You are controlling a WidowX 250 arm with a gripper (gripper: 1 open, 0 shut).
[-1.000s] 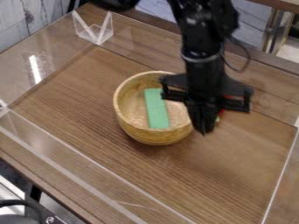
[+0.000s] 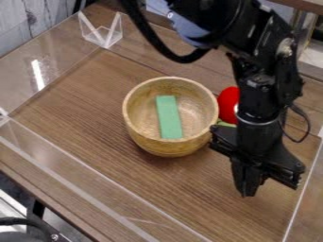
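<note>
A wooden bowl [image 2: 142,96] sits left of centre on the table, with a green block [image 2: 169,117] inside. My black gripper [image 2: 252,175] is low over the bare wood at the right, to the lower right of the bowl, and is shut. A red object [image 2: 229,102] is partly hidden behind it, with a small yellow-green item [image 2: 225,124] below.
The wooden table [image 2: 89,180] is clear to the left and front. A clear angular plastic object [image 2: 101,28] stands at the back left. A dark cable lies at the bottom left corner.
My gripper has moved toward the front right, away from the bowl's back right, uncovering more of the bowl and the red object.
</note>
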